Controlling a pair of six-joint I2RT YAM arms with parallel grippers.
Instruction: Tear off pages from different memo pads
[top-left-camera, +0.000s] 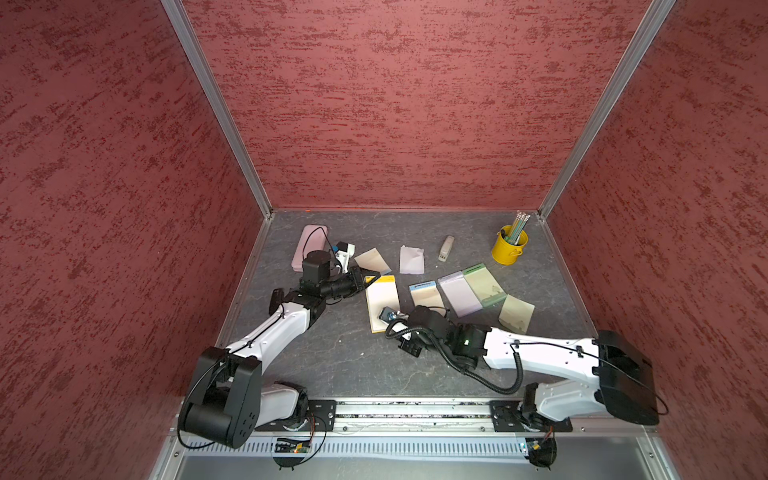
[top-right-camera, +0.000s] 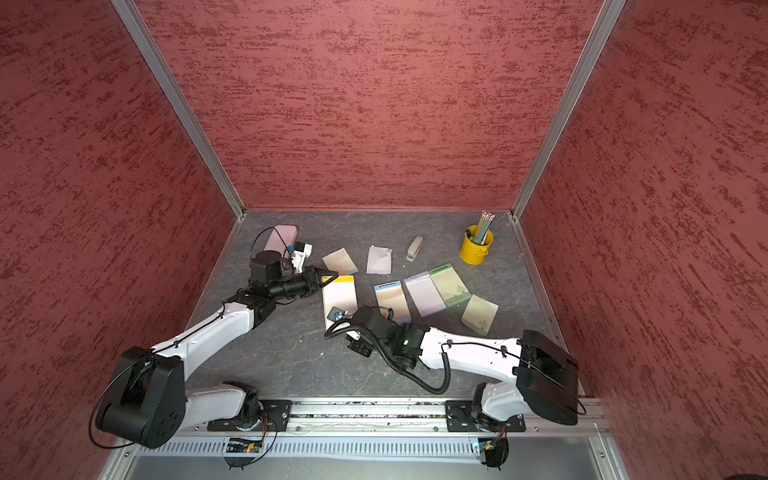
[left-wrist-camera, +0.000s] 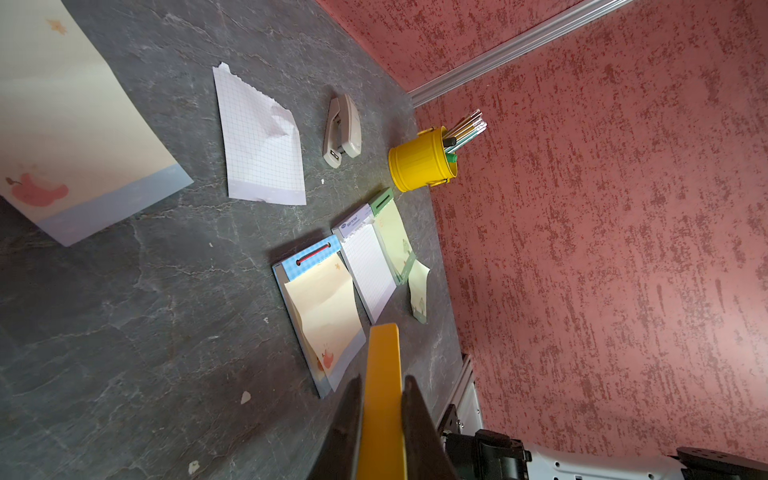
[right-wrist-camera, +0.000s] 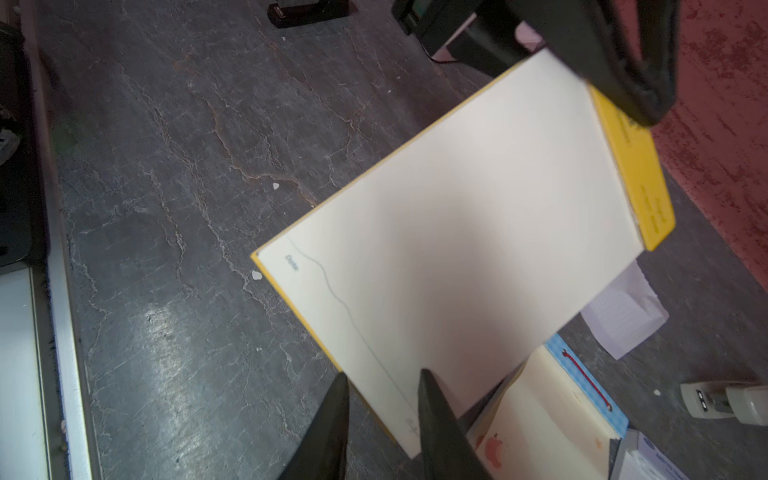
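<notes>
My left gripper (top-left-camera: 369, 276) is shut on the yellow-topped memo pad, holding it tilted above the table; in the left wrist view only the pad's yellow edge (left-wrist-camera: 382, 384) shows between the fingers. My right gripper is part open at the pad's lower edge; whether paper lies between its fingertips is hard to tell. A blue-topped pad (left-wrist-camera: 320, 320), a lilac pad (left-wrist-camera: 366, 264) and a green pad (left-wrist-camera: 390, 236) lie to the right. Loose sheets lie behind and right: cream (top-left-camera: 372, 258), white squared (top-left-camera: 412, 260), pale green (top-left-camera: 517, 314).
A stapler (top-left-camera: 446, 248) stands at the back, a yellow bucket of pencils (top-left-camera: 506, 249) at back right, and a pink case (top-right-camera: 284, 236) at back left. The front left of the table (top-left-camera: 344, 368) is mostly clear.
</notes>
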